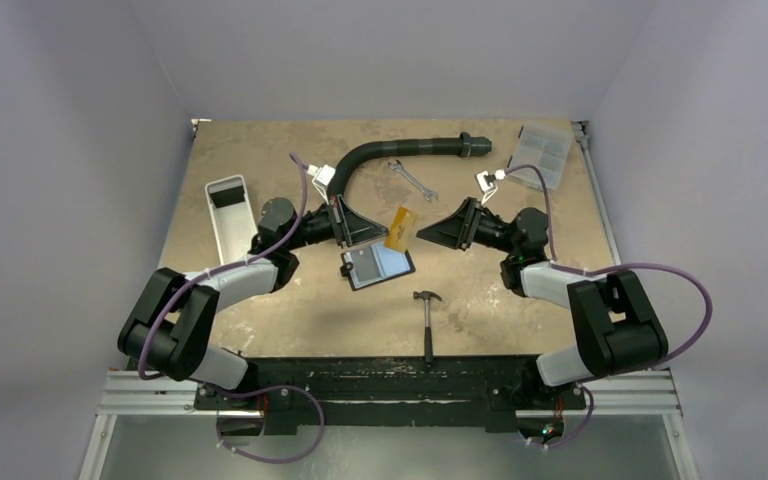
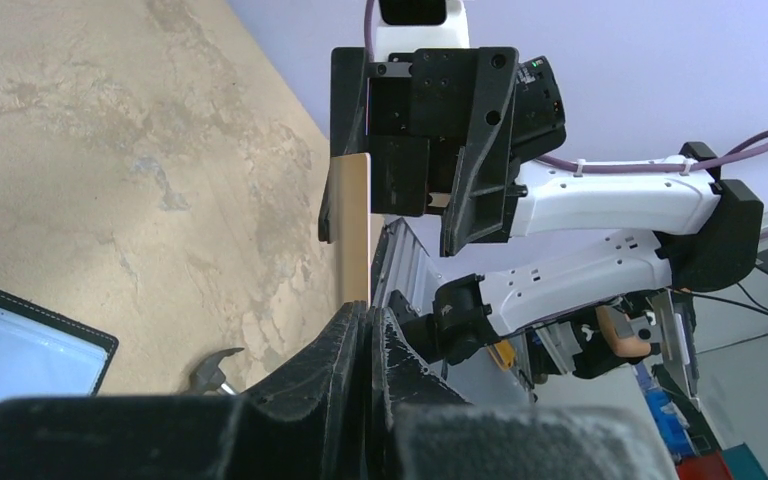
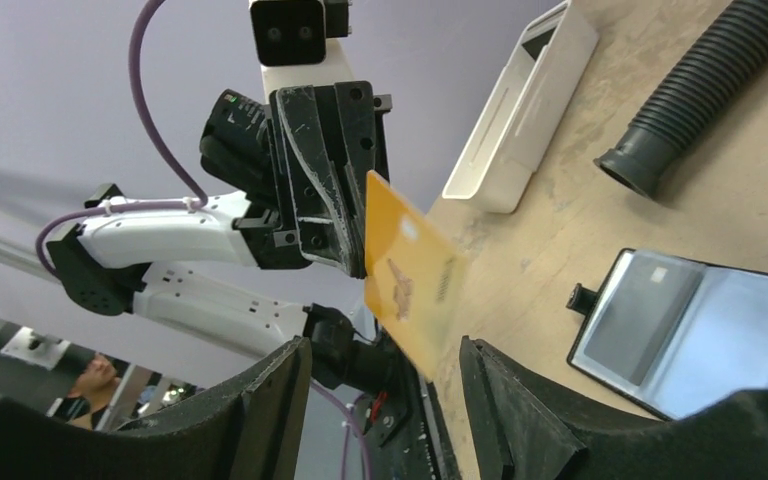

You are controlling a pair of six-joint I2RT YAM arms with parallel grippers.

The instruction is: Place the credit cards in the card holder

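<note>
A gold credit card is held up between the two arms, its left edge in my left gripper. From the left wrist view, that gripper is shut on the card, which stands nearly edge-on. My right gripper is open; in the right wrist view the card appears beyond the gap between its fingers. From above, the right gripper is a short way right of the card. The card holder lies open on the table, below and left of the card.
A hammer lies at the front middle. Behind are a wrench and a black hose. A white tray stands left; a clear box is back right. Bare table shows at the front right.
</note>
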